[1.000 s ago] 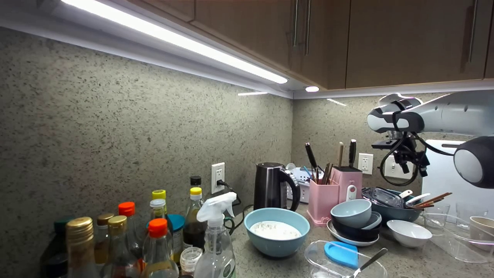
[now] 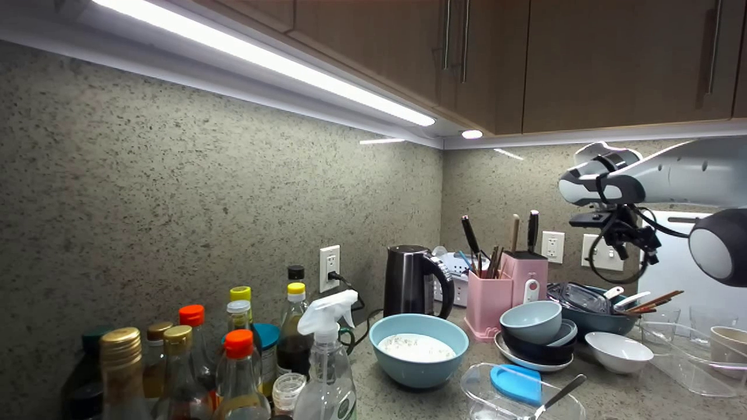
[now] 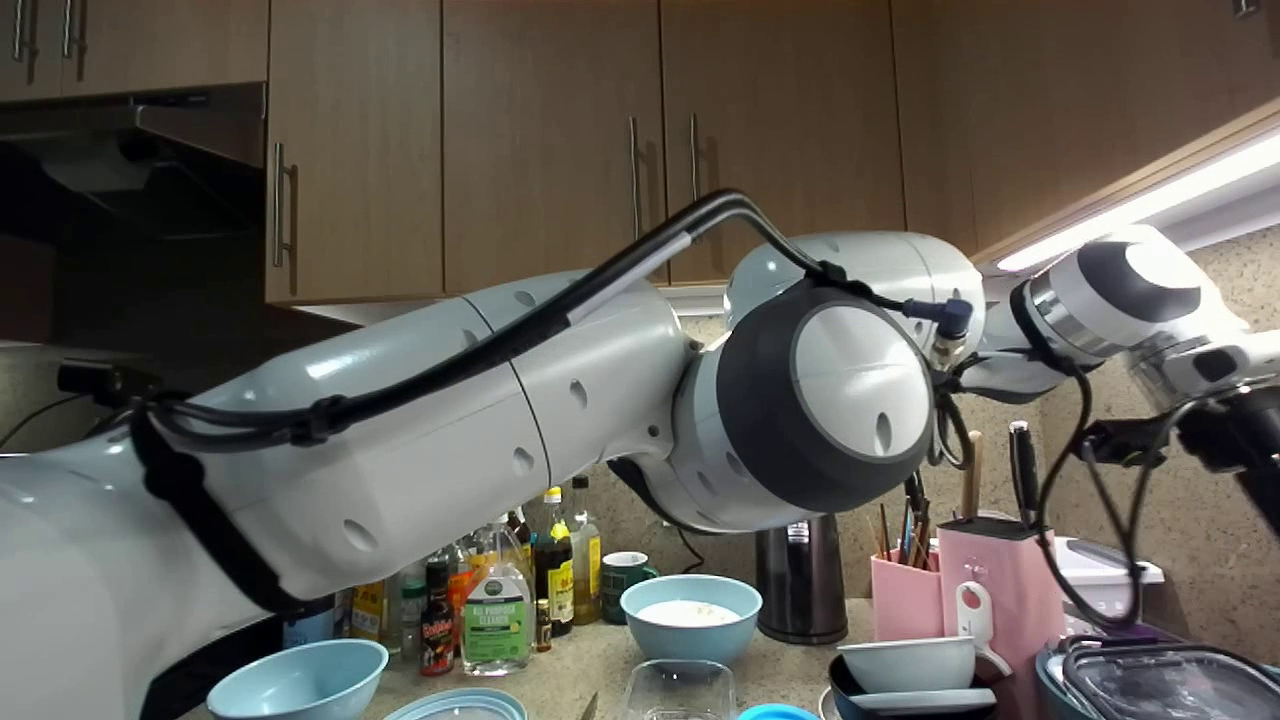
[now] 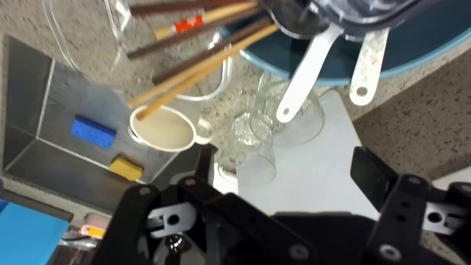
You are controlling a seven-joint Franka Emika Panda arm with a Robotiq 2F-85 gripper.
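Observation:
My gripper stands open in the wrist view, its two black fingers wide apart with nothing held between them. In exterior view 1 the gripper [image 2: 638,253] hangs in the air at the right, above the dark blue basin [image 2: 613,322]. Below it in the wrist view are two clear glasses [image 4: 254,161] and a white board [image 4: 304,176]. Several chopsticks [image 4: 212,59] and two white handles [image 4: 309,73] stick out over the rim of the basin [image 4: 335,66]. A cream mug [image 4: 165,130] sits beside the glasses.
A sink [image 4: 84,101] holds a blue sponge [image 4: 93,131] and a yellow sponge [image 4: 126,168]. Stacked bowls [image 2: 532,321], a white bowl [image 2: 618,352], a pink knife block [image 2: 525,276], a kettle [image 2: 408,281] and a light blue bowl [image 2: 418,374] crowd the counter. Upper cabinets [image 2: 630,63] hang above the arm.
The gripper and wrist have shifted slightly to the right in exterior view 1, and the gripper's tilt has changed a little. The things on the counter have stayed put.

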